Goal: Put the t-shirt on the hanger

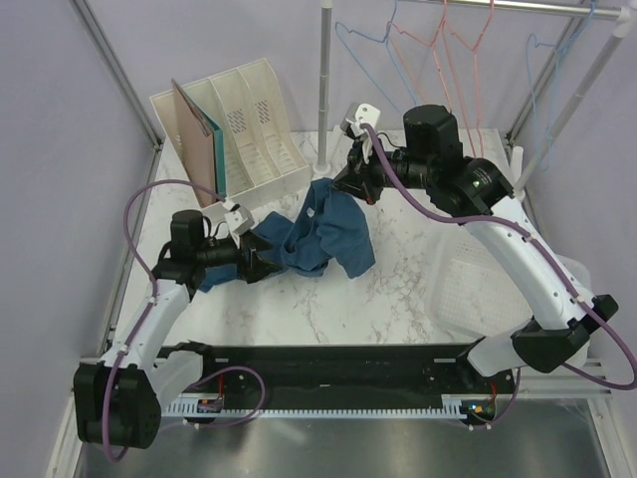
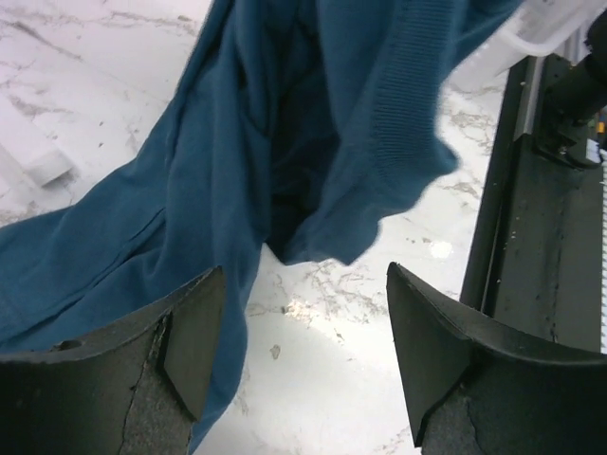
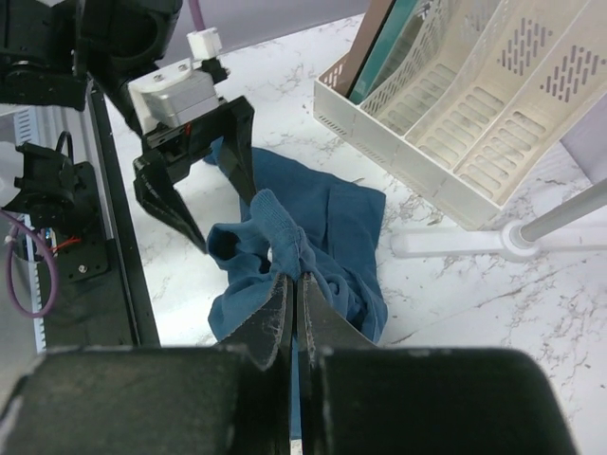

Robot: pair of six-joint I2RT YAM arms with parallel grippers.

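Note:
The blue t-shirt (image 1: 328,234) is partly lifted by my right gripper (image 1: 353,184), which is shut on its fabric; in the right wrist view the cloth (image 3: 285,237) bunches at the fingertips. The rest of the shirt (image 2: 85,256) lies on the marble table. My left gripper (image 1: 261,257) is open beside the shirt, low on the left; its fingers (image 2: 450,360) show in the left wrist view with cloth just beyond them. Blue and pink hangers (image 1: 398,75) hang on the rail at top right.
A white rack (image 1: 259,119) with boards stands at back left. A white bin (image 1: 468,299) is at right. The rail's post (image 1: 323,119) and foot stand behind the shirt. The table's front edge is near both arms.

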